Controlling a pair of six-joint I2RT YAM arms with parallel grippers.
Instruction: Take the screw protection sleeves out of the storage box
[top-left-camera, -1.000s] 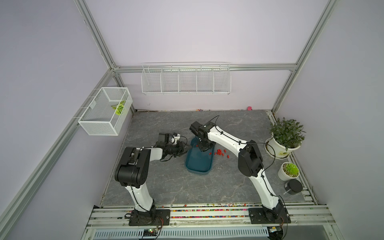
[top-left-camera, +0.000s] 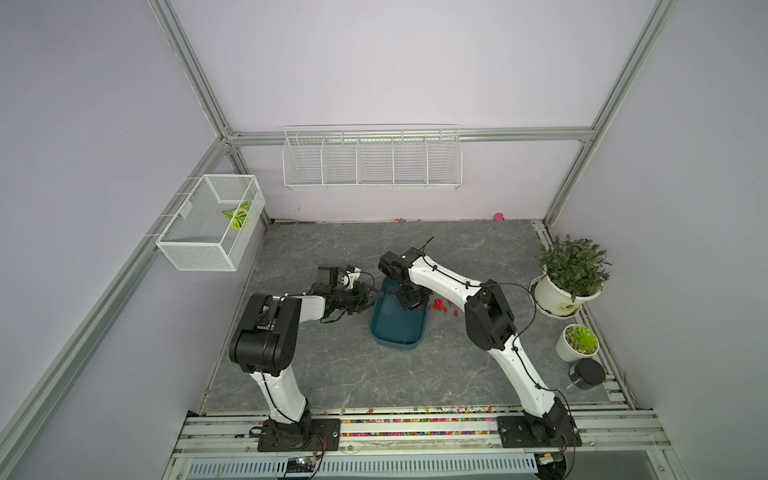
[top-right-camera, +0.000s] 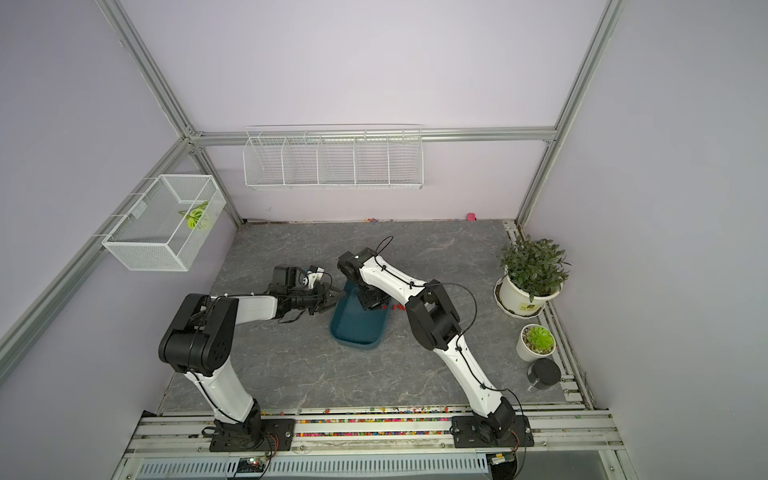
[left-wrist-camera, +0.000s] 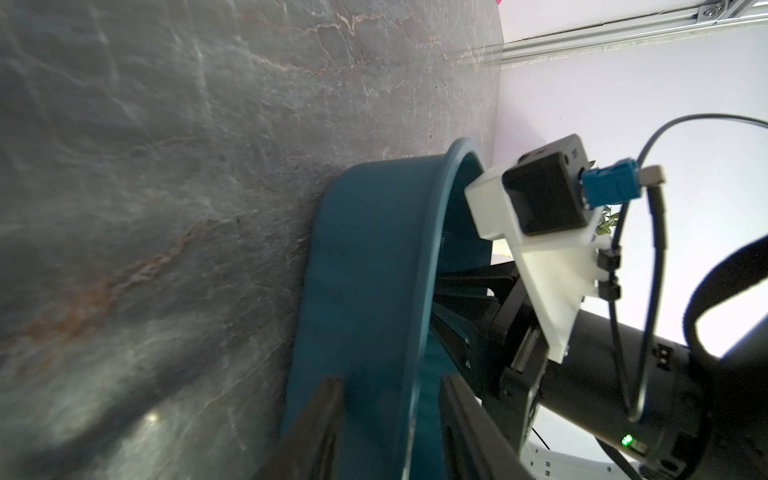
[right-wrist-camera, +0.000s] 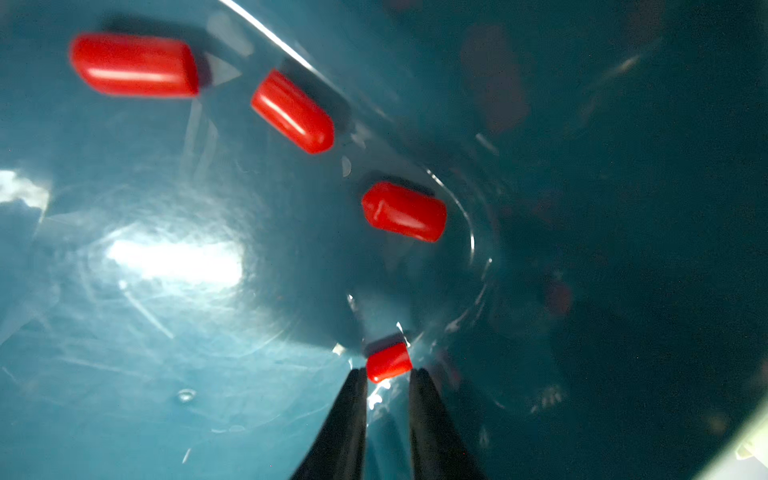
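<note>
The teal storage box (top-left-camera: 398, 326) lies on the table between the two arms. At its left side my left gripper is shut on the box wall, one finger on each side of the rim. My right gripper reaches down inside the box, open. Just ahead of its fingertips, in line with the gap, a short red sleeve (right-wrist-camera: 389, 362) lies on the box floor near the curved corner. Farther off in the right wrist view are three more sleeves: one nearby (right-wrist-camera: 405, 211), a middle one (right-wrist-camera: 293, 111) and a far one (right-wrist-camera: 134, 65).
Several red sleeves (top-left-camera: 438, 304) lie loose on the table just right of the box. Potted plants (top-left-camera: 569, 276) and a dark cup (top-left-camera: 588, 373) stand at the right edge. In front of the box the table (top-left-camera: 448, 376) is clear.
Over the last second the right arm has shifted left and its gripper has moved slightly within the box. Left arm and box stay put.
</note>
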